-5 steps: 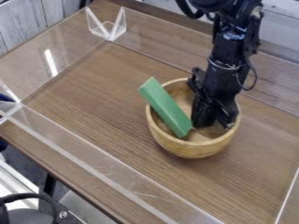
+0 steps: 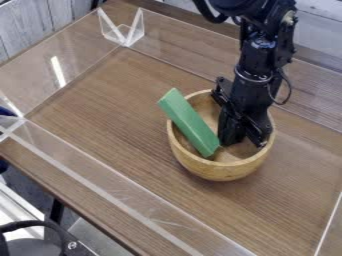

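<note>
A wooden bowl (image 2: 225,166) sits on the wooden table, holding a green rectangular block (image 2: 189,122) that leans on its left side. My black gripper (image 2: 238,128) reaches down from the top right into the bowl, just right of the block. Its fingertips are dark against the shadowed interior, so I cannot make out how far apart they are or whether anything is between them.
A small clear wire-like or plastic holder (image 2: 122,28) is at the back left. The table (image 2: 94,120) is bare to the left and front. A black cabled object (image 2: 27,240) is at the bottom-left corner.
</note>
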